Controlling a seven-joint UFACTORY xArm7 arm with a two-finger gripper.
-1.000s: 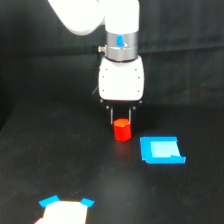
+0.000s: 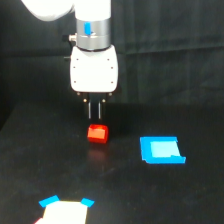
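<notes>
My gripper [image 2: 97, 108] hangs from the white and grey arm at the upper middle, its two dark fingers pointing down above a small red block [image 2: 97, 134] on the black surface. The fingers are slightly apart; whether anything thin is between them is too small to tell, and none shows.
A blue-bordered pale square [image 2: 163, 149] lies to the right of the block. At the bottom left is a pale square [image 2: 64, 213] with blue corner pieces and a bit of red at its edge. The rest of the dark surface looks clear.
My arm and gripper have moved left and slightly up. The red block now sits farther left than before and shows fully below the fingertips.
</notes>
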